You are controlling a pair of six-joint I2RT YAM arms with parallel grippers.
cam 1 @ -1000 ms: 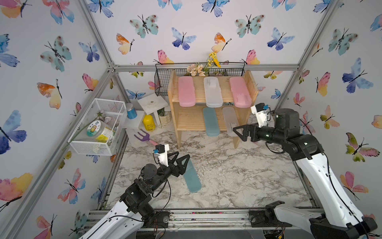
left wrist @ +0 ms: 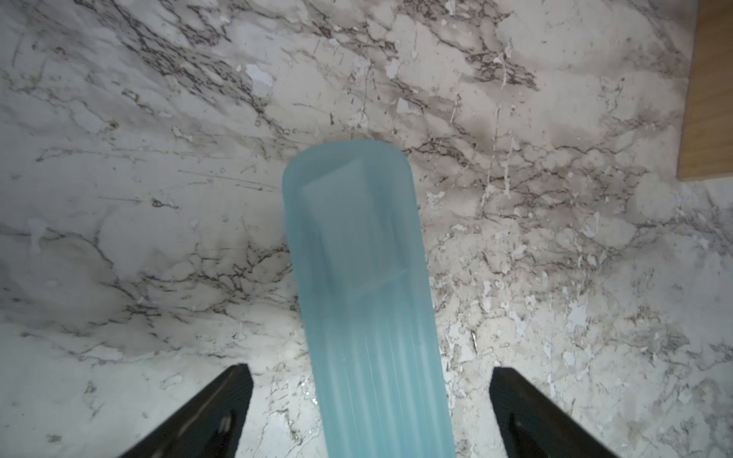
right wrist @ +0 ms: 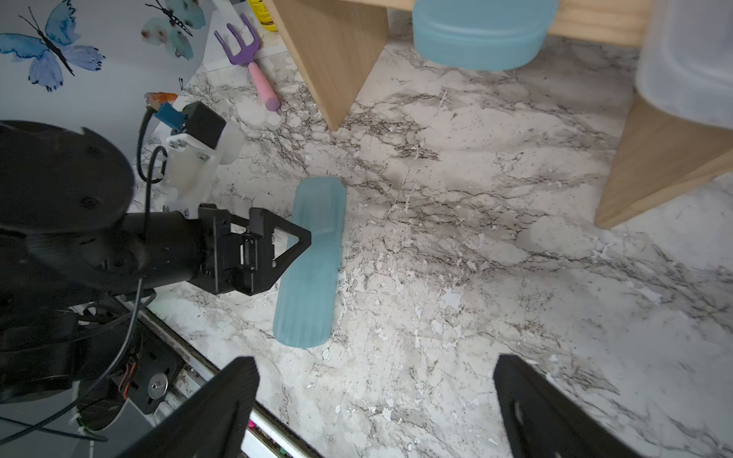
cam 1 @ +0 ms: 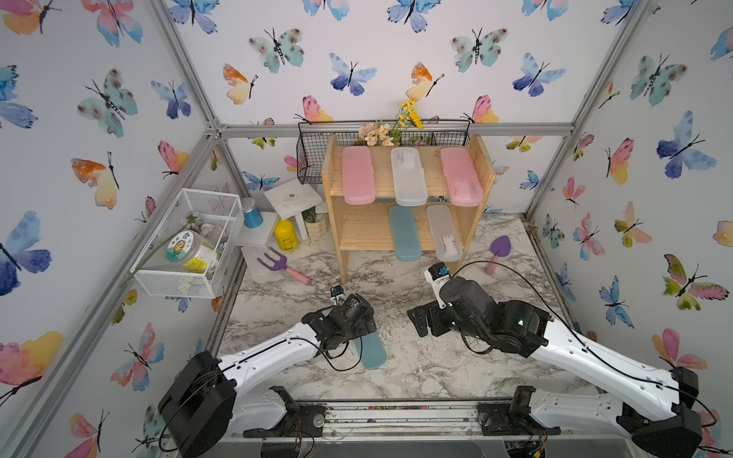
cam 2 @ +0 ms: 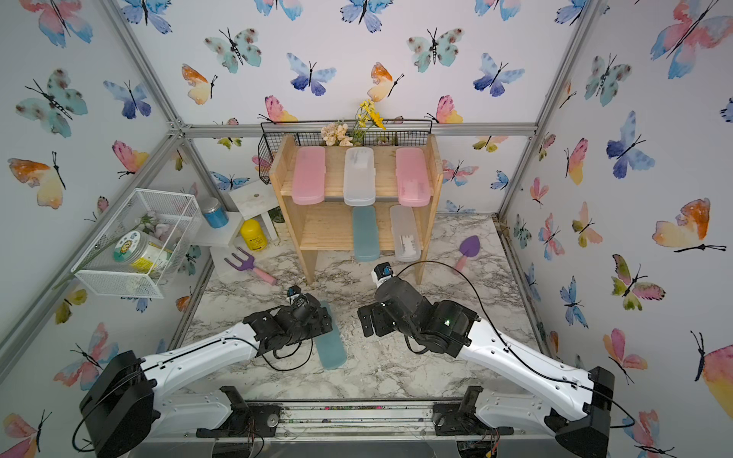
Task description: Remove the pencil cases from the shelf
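On the marble table lies a blue pencil case. My left gripper hangs over it, open, the case showing between its fingers but not gripped. To the right of it, over bare table in front of the shelf, my right gripper is open and empty. The wooden shelf carries a pink case, a clear case and another pink case on its upper board. Its lower board bears a second blue case and a clear case.
A purple fork lies left of the shelf, a purple trowel right of it. A yellow bottle and a white wire basket are at the left. Table at the front right is clear beneath the right arm.
My left gripper has swung right and turned downward over the blue case on the table. The right gripper has come left and forward from beside the shelf. The cases have stayed put.
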